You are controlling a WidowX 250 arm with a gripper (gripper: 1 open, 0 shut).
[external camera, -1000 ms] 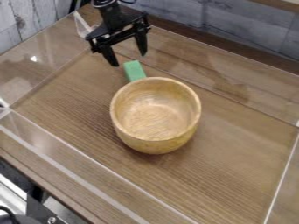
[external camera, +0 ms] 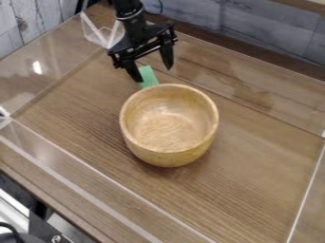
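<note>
The black gripper hangs in the upper middle of the camera view, open, its fingers spread over a small green block. The block lies on the wooden table just behind a large pale wooden bowl, partly hidden by the fingers. Whether the fingers touch it is unclear.
The table is clear to the right and in front of the bowl. Clear plastic material shows at the upper left and left edge, and a dark cable lies at the lower left corner.
The gripper has moved down and slightly right, toward the green block, which now appears partly covered by it. The bowl has not moved.
</note>
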